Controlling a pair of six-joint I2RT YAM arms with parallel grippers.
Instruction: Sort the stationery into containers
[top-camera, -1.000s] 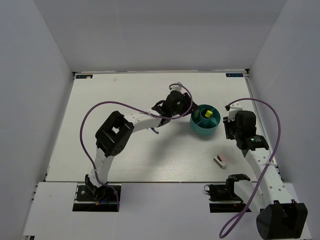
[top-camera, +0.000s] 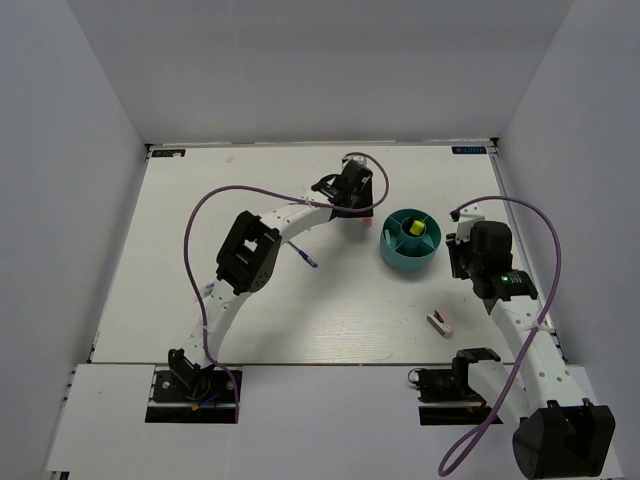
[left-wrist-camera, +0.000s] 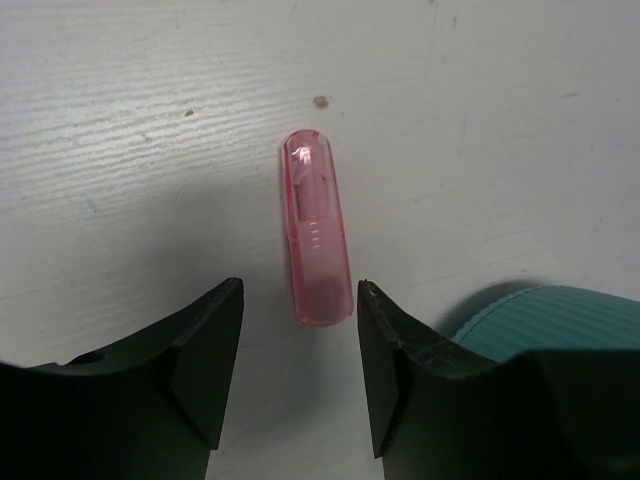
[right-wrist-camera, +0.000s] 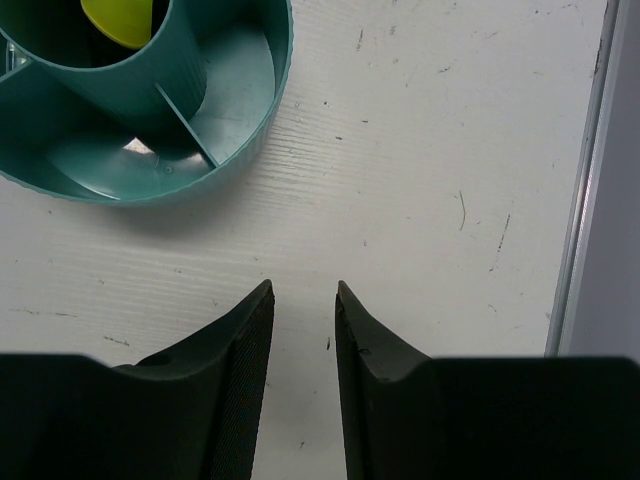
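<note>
A pink translucent pencil-sharpener-like stick (left-wrist-camera: 318, 240) lies flat on the white table in the left wrist view. My left gripper is open above its near end, with the stick apart from both fingers. From above, only the stick's near end (top-camera: 367, 221) shows, below the left gripper (top-camera: 365, 208). The teal round container (top-camera: 407, 258) stands to the right, holding a yellow item (top-camera: 418, 228) in its middle cup. My right gripper hangs open over bare table, nothing between its fingers. A blue pen (top-camera: 303, 255) and a stapler (top-camera: 440, 322) lie on the table.
A pale small object (top-camera: 209, 289) shows partly behind the left arm. The table's right edge (right-wrist-camera: 580, 180) runs near the right gripper. The table's front middle is clear.
My left gripper has moved from the container's left rim to above the pink stick. The right arm has stayed still.
</note>
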